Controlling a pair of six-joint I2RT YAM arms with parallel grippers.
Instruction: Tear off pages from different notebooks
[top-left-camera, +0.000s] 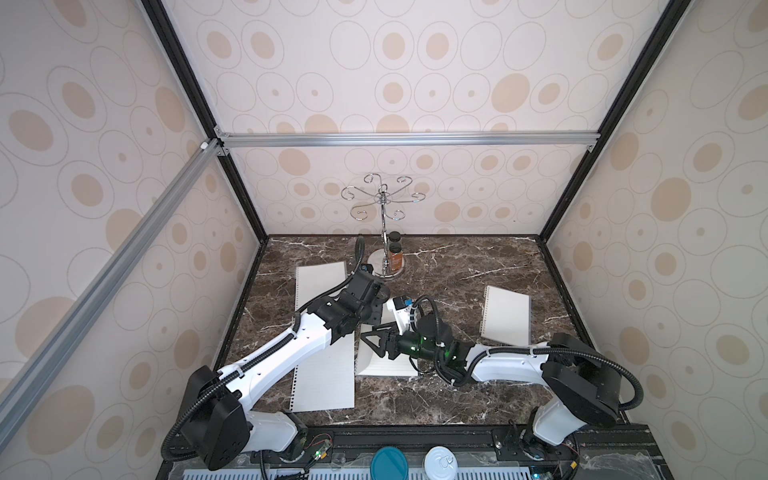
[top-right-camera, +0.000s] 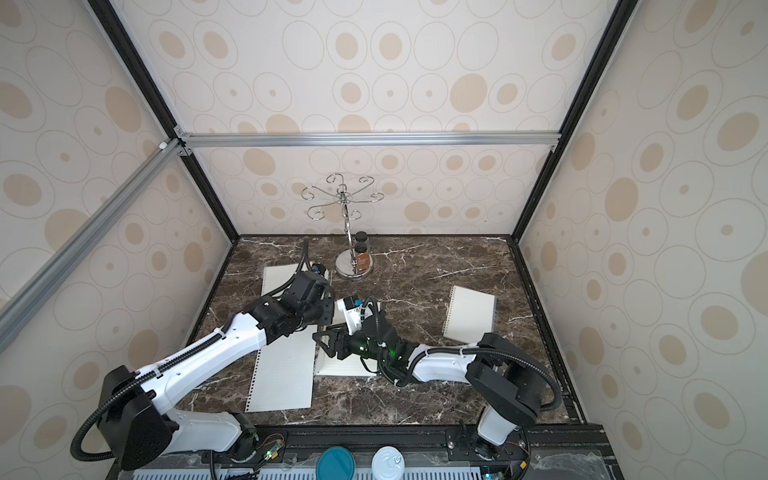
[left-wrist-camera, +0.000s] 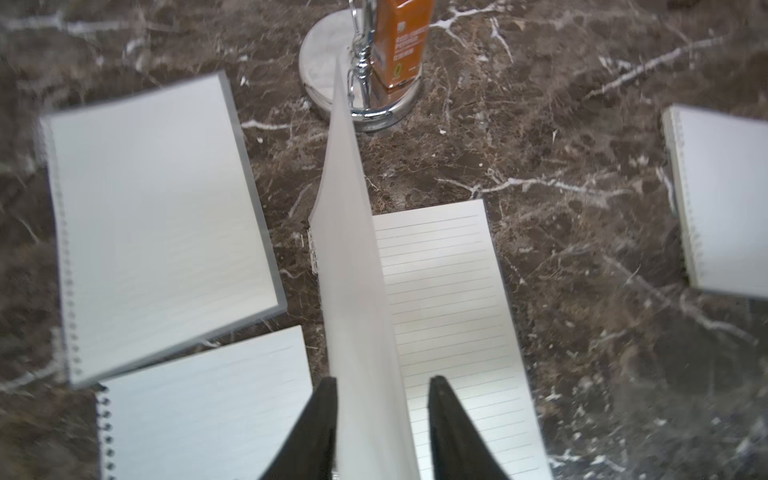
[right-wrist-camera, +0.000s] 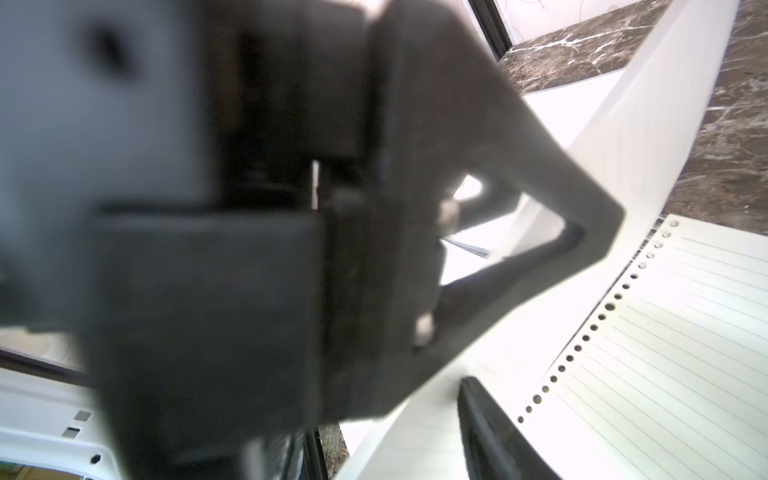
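The middle notebook (left-wrist-camera: 452, 296) lies open with lined pages; one sheet (left-wrist-camera: 352, 304) stands curled up along its perforated left edge, as the row of holes (right-wrist-camera: 609, 307) also shows. My left gripper hangs above it, fingers apart on either side of the sheet. My right gripper (top-left-camera: 376, 340) is low at the notebook, beside the raised sheet; in the right wrist view my left gripper's dark body covers much of the scene, and whether my right gripper grips the paper cannot be told.
Notebooks lie at the left (left-wrist-camera: 160, 224), lower left (left-wrist-camera: 204, 408) and right (top-left-camera: 505, 312). A chrome stand (top-left-camera: 382, 204) with bottles (top-left-camera: 395, 256) is at the back. Bare counter lies around the right notebook.
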